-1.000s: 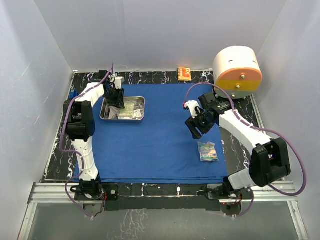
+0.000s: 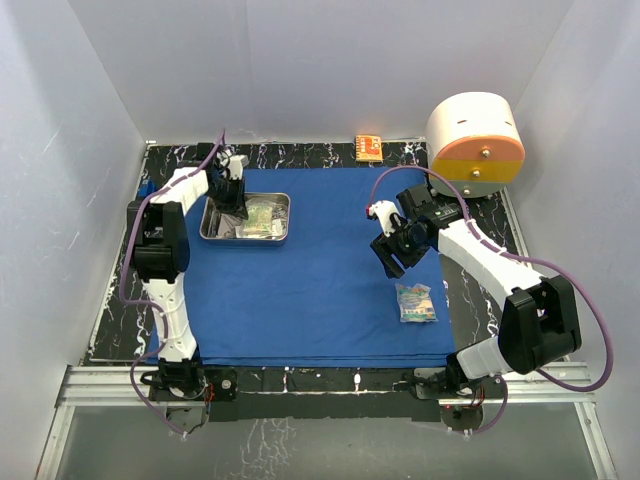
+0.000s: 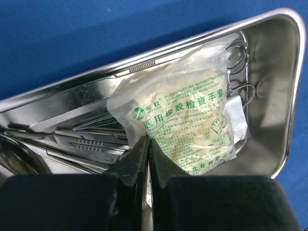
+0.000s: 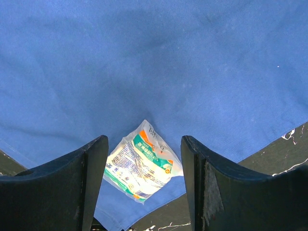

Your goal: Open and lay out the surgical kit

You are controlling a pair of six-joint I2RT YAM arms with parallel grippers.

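A steel tray (image 2: 278, 230) sits at the upper left of the blue cloth, holding a printed glove packet (image 3: 187, 125), scissors and several metal instruments (image 3: 91, 144). My left gripper is over the tray at the packet's lower left edge, its fingers shut together, nothing visible between them. My right gripper (image 2: 390, 258) hangs over the cloth's right side, fingers apart and empty. A clear packet with coloured print (image 4: 142, 163) lies below it on the cloth near the right edge.
The blue cloth (image 2: 300, 310) is clear in the middle and front. A rounded white-and-yellow cabinet (image 2: 470, 130) stands at the back right, and a small orange packet (image 2: 368, 148) lies at the back edge. Walls border both sides.
My left gripper has shifted very slightly over the tray. The right arm looks unchanged.
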